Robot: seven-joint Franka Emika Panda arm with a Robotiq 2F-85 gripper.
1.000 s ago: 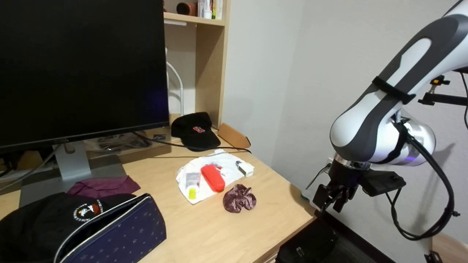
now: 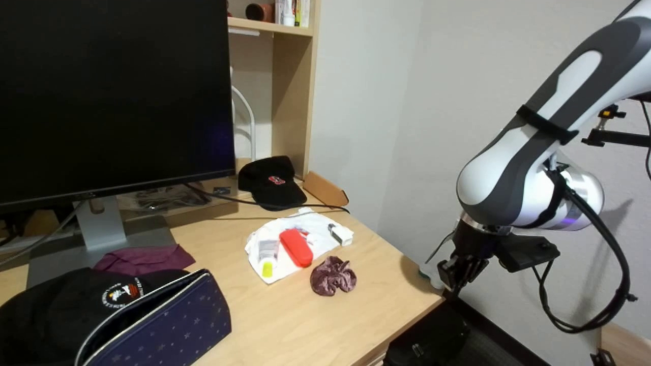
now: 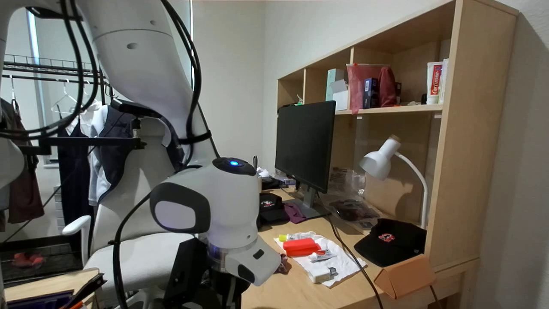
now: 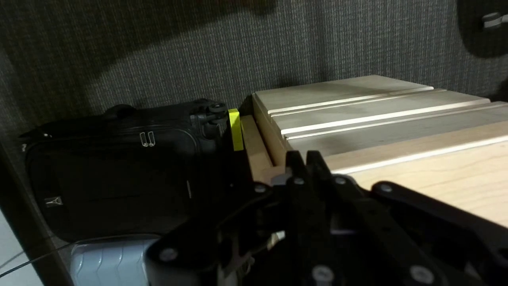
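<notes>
My gripper is shut in the wrist view, its two black fingertips almost together with only a thin gap and no object visible there. They overlap the pale wooden edge near the desk's [image 4: 443, 176] corner. In exterior view 1 the gripper [image 2: 451, 292] points down at the desk's right corner, in front of a white item [image 2: 431, 275] by the wall. Whether the fingers touch the desk I cannot tell. In exterior view 2 the arm [image 3: 206, 206] hides the fingers.
A white cloth [image 2: 325, 226] holds a red case [image 2: 296, 247], a tube [image 2: 268, 253] and a small white box [image 2: 343, 236]. Nearby are a scrunchie [image 2: 332, 276], black cap [image 2: 271, 182] and blue pouch [image 2: 168, 326]. A black suitcase [image 4: 114, 176] stands below, beside the desk.
My gripper's fingers have come together from wide apart. The arm has shifted only slightly; the desk items have not moved.
</notes>
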